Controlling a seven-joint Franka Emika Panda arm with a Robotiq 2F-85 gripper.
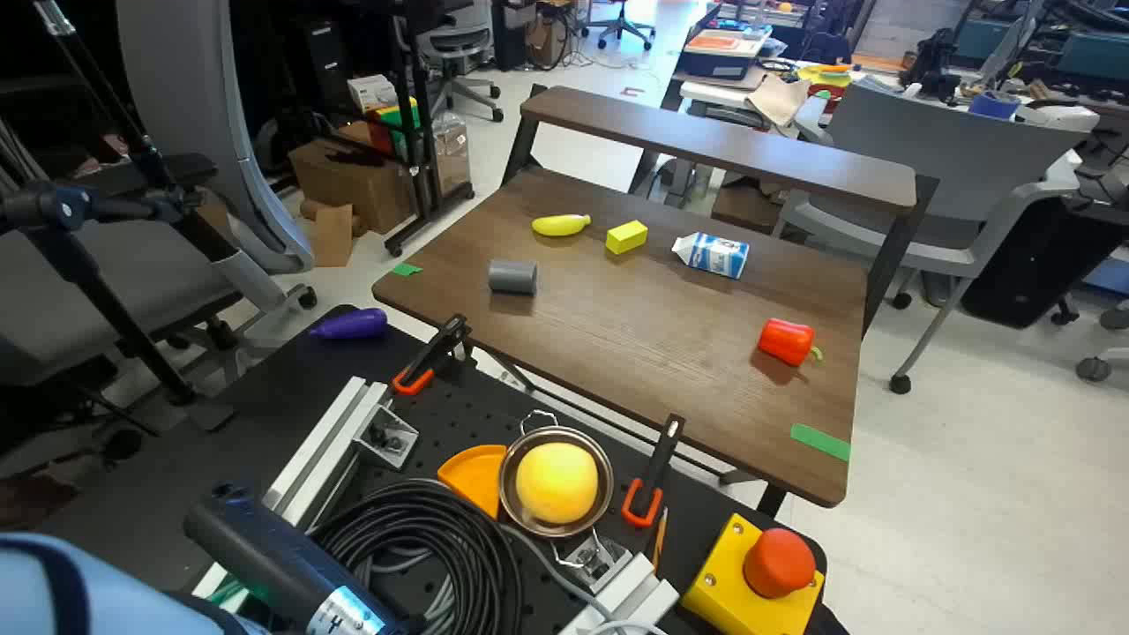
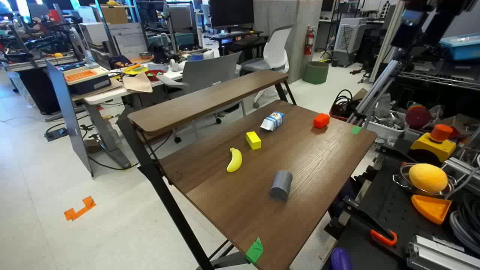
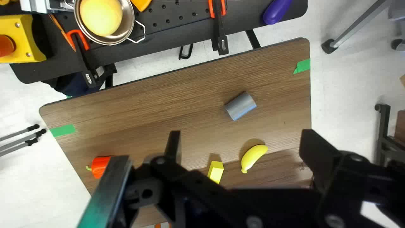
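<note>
High above the brown table, my gripper stands open, its fingers wide apart and nothing held. On the tabletop lie a grey cylinder on its side, a yellow banana, a yellow block and a red pepper. The gripper hides part of the pepper's side of the table in the wrist view. A blue and white milk carton rests on its side between the block and the pepper; the wrist view does not show it. Neither exterior view shows the gripper's fingers.
A raised shelf spans the table's far edge. Along the near side, a black bench carries a metal strainer with a yellow ball, a purple eggplant, clamps and cables. The table's middle is mostly clear.
</note>
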